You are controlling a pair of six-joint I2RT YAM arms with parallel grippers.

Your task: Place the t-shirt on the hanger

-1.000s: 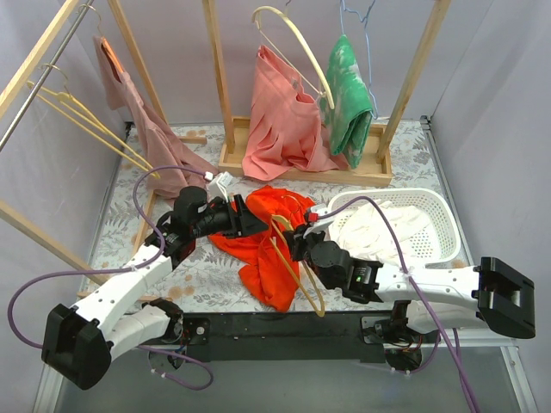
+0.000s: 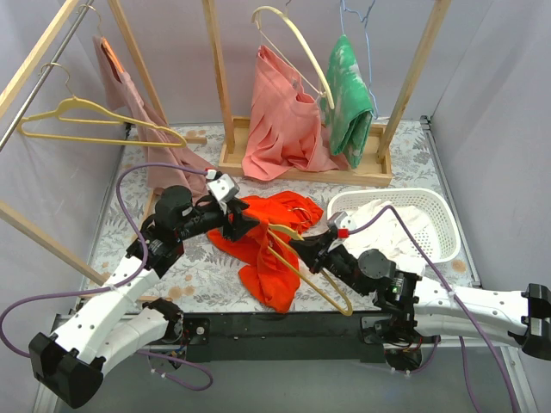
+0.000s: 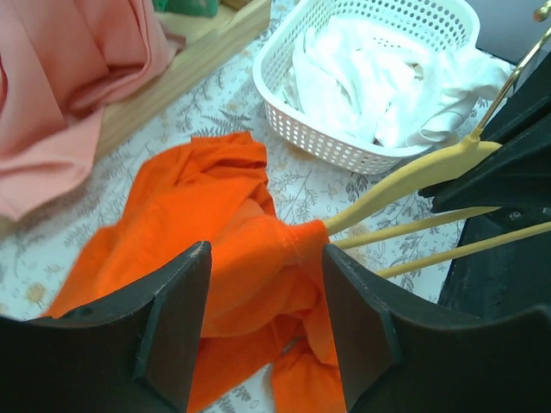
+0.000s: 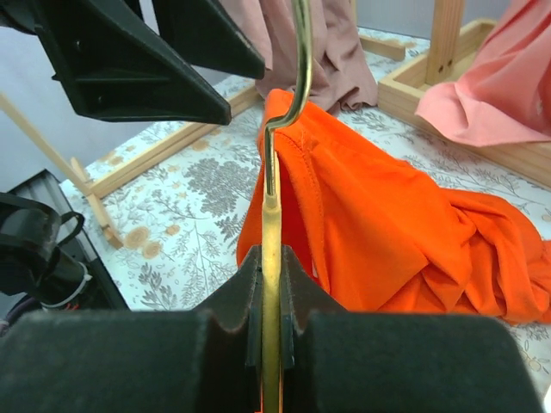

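An orange t-shirt [image 2: 269, 249] lies bunched on the flowered table, part of it raised around one end of a yellow hanger [image 2: 330, 295]. In the left wrist view the hanger [image 3: 413, 179] runs into the shirt's orange edge [image 3: 303, 238]. My left gripper stands part open, its fingers on either side of raised orange cloth; no firm grip on it shows. Close to the hanger's hook, my right gripper is shut on the hanger. The hanger's far end is hidden by the cloth [image 4: 344, 206].
A white basket [image 2: 449, 225] with white cloth stands at the right. Pink clothing [image 2: 280, 116] and a green garment [image 2: 347, 103] hang at the back. Another yellow hanger [image 2: 95, 139] hangs from the rail at left.
My right gripper has moved right and toward the front with the hanger. The left gripper has shifted slightly left and back. The empty hanger on the rail has swung round.
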